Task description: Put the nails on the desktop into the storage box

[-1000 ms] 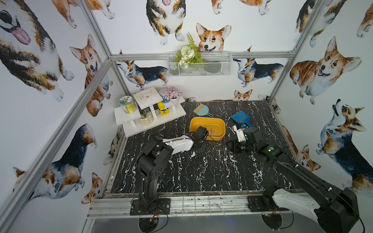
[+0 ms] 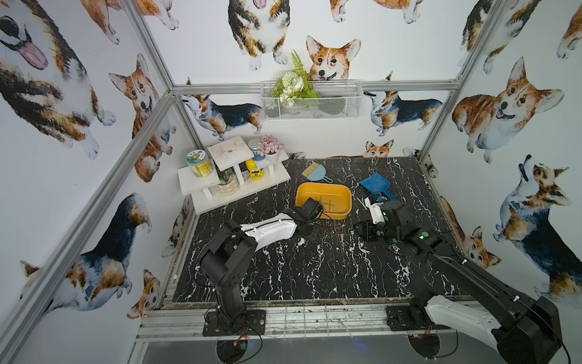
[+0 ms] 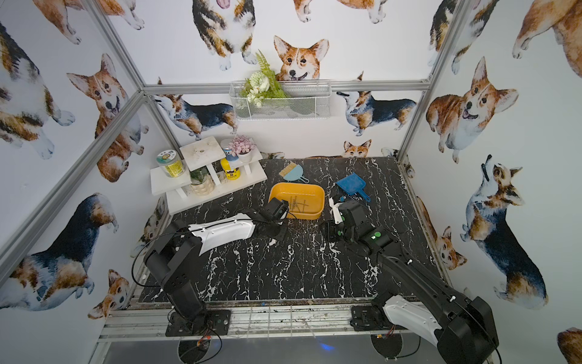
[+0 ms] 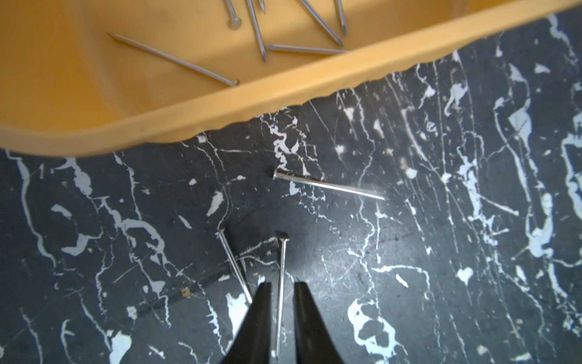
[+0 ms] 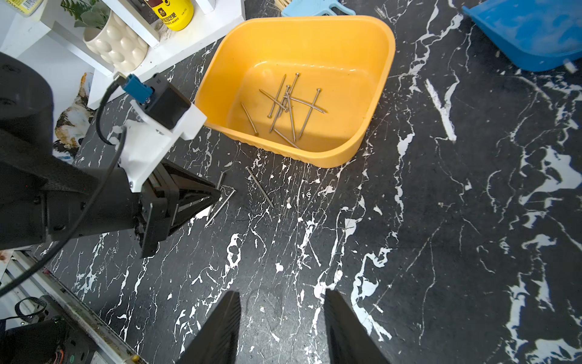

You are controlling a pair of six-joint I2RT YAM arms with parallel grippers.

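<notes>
Three loose nails lie on the black marbled desktop in the left wrist view: one slanting nail [image 4: 330,185] near the box, a shorter nail [image 4: 235,265], and a long nail [image 4: 282,279] pointing toward the camera. The long nail lines up with the narrow gap of my left gripper, which is part open; contact cannot be made out. The yellow storage box [image 5: 363,121] holds several nails [image 5: 291,115] in a loose pile. My right gripper stands open over bare desktop, nothing between its fingers.
A blue dustpan [image 2: 376,183] lies right of the box, and a light-blue hand brush [image 2: 317,173] behind it. At the back left is a white shelf [image 2: 242,187] with jars and plants. The front desktop is clear.
The left arm has swung somewhat to the left, its elbow lower and its gripper shifted slightly left near the box. The right arm looks nearly still. The box stays put.
</notes>
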